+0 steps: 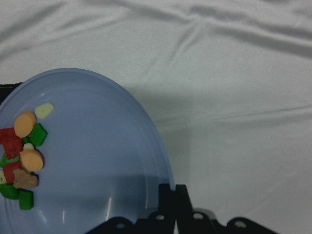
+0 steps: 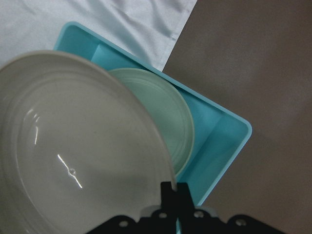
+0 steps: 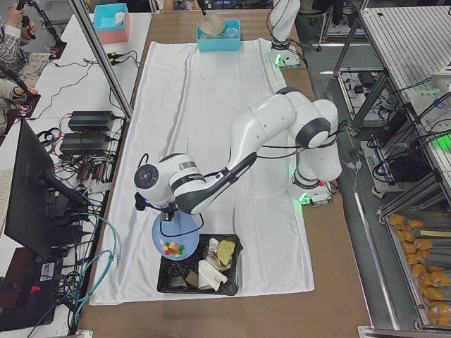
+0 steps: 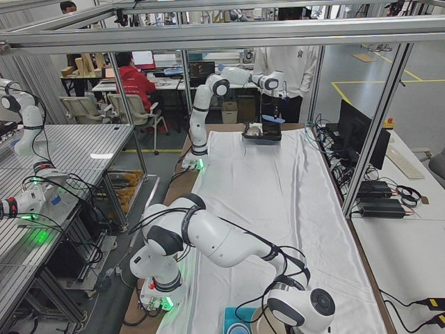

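A blue plate (image 1: 97, 136) with colourful food pieces (image 1: 24, 156) is held at its rim by my left gripper, shut on it. In the camera left view the plate overlaps the upper left of a black bin (image 3: 231, 274) holding crumpled packaging and paper. My right gripper is shut on the rim of a beige plate (image 2: 73, 136) above a teal tray (image 2: 219, 126), in which a pale green plate (image 2: 161, 112) lies.
White cloth (image 3: 183, 98) covers the middle of the table and is clear. A monitor (image 3: 28, 204) and cables stand along the left side, off the cloth.
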